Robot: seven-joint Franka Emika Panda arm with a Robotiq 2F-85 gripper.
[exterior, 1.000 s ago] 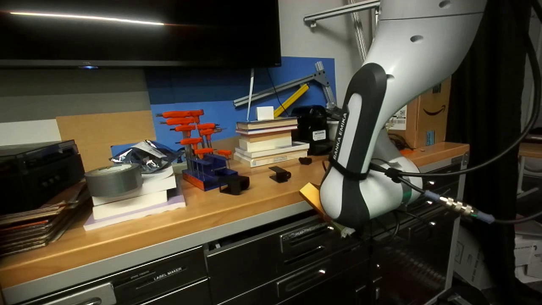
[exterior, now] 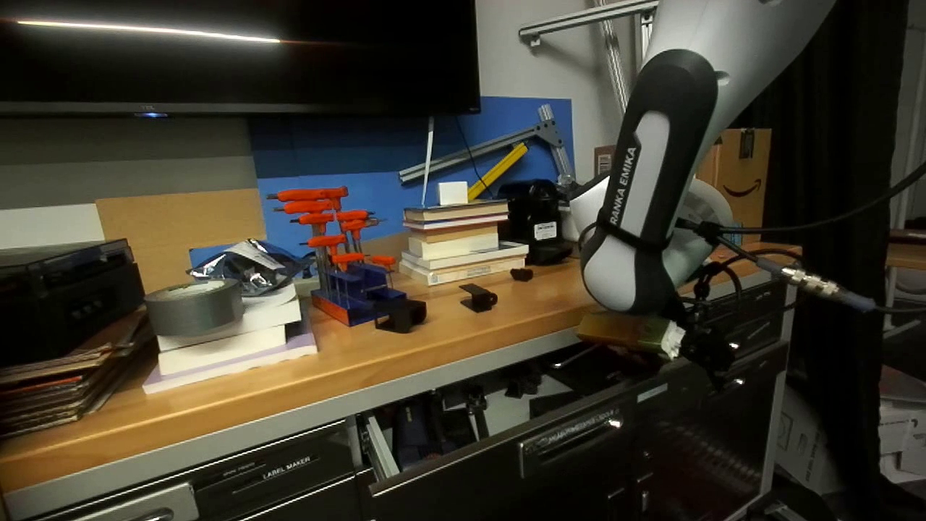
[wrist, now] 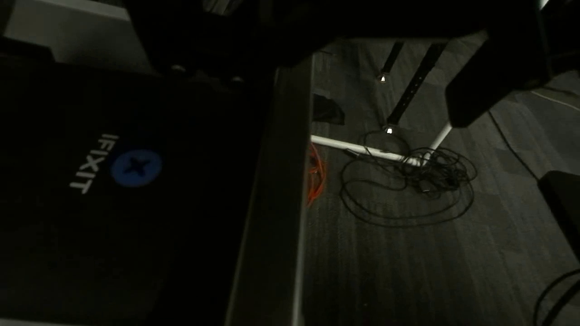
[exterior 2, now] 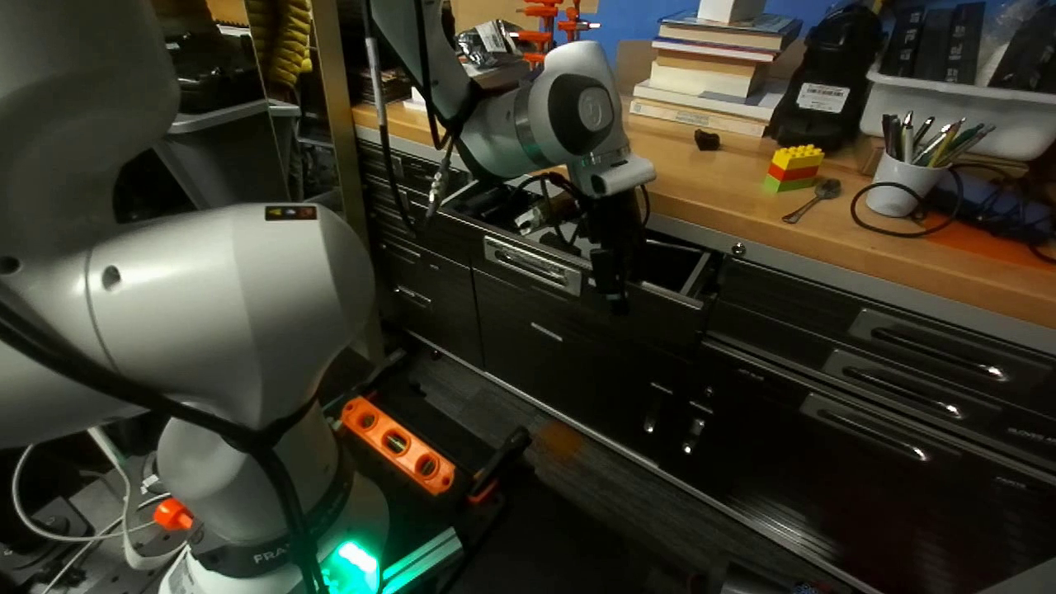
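The black drawer (exterior: 564, 434) under the wooden counter stands pulled out. In exterior view 2 my dark gripper (exterior 2: 610, 282) hangs at the drawer's front, right of its metal handle (exterior 2: 531, 266). From the wrist, the drawer's front wall (wrist: 272, 206) runs through the space below my gripper, with one finger (wrist: 492, 81) over the floor side and the other over the drawer's inside. The fingers are wide apart, and nothing appears held. A black item marked IFIXIT (wrist: 93, 163) lies inside the drawer. Whether a finger touches the wall cannot be told.
Hex keys with red handles (exterior: 314, 205), stacked books (exterior: 464, 247) and a tape roll (exterior: 192, 308) stand on the counter. Toy bricks (exterior 2: 794, 168), a spoon (exterior 2: 813, 201) and a pen cup (exterior 2: 896, 183) sit farther right. Black cables (wrist: 435, 179) lie on the floor.
The drawer has gone from nearly closed to well open, showing its contents. My arm has moved right and away from the counter's front in exterior view 1, its wrist now turned differently.
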